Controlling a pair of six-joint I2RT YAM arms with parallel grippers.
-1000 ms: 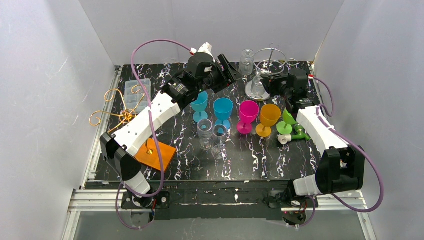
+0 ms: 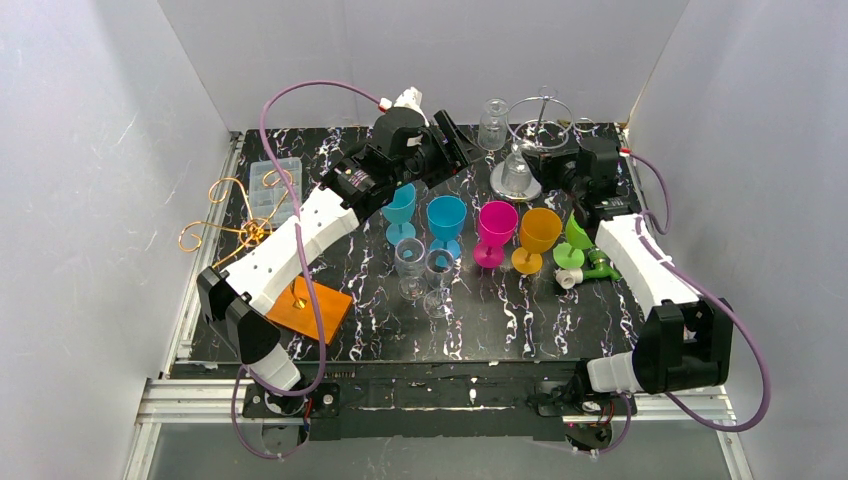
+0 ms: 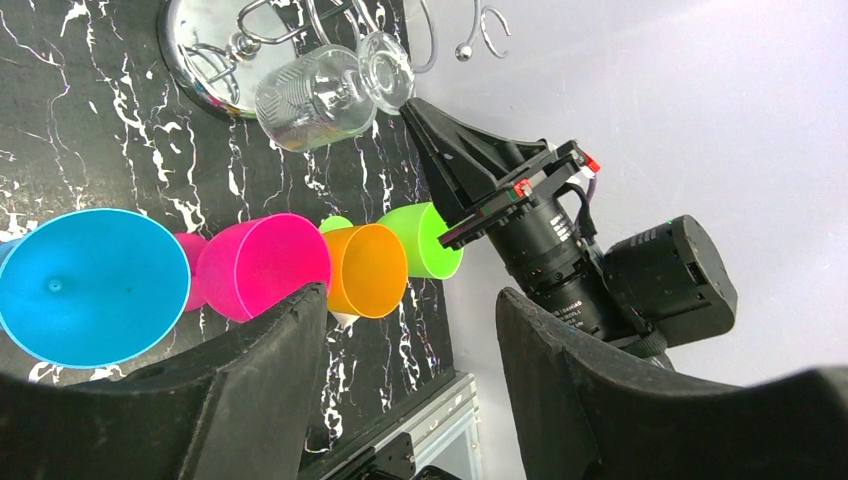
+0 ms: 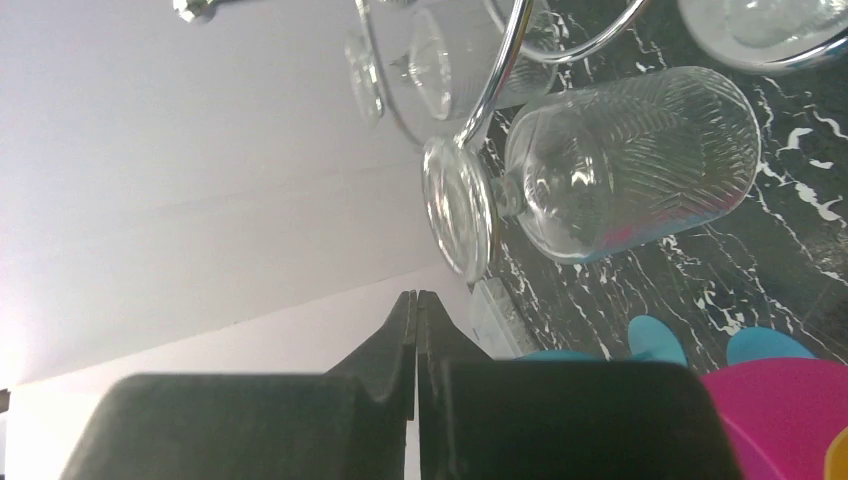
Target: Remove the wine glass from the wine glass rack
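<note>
A chrome wine glass rack (image 2: 540, 103) stands at the back right. A clear glass (image 3: 312, 100) hangs upside down from it by its foot, fairly close to my right gripper, whose tips are shut with nothing visible between them. In the right wrist view the glass's round foot is just above those tips. One more clear glass hangs on the rack, at its left (image 2: 492, 125). My left gripper is held higher, left of the rack, with its fingers apart and nothing between them.
Coloured goblets, among them a blue (image 2: 446, 217) and a pink one (image 2: 497, 225), stand in front of the rack, with clear flutes (image 2: 438, 280) nearer. An orange board (image 2: 322, 315) and gold rack lie left. The front middle counter is mostly clear.
Very little has changed over the last second; both arms show only very slight shifts in the top view.
</note>
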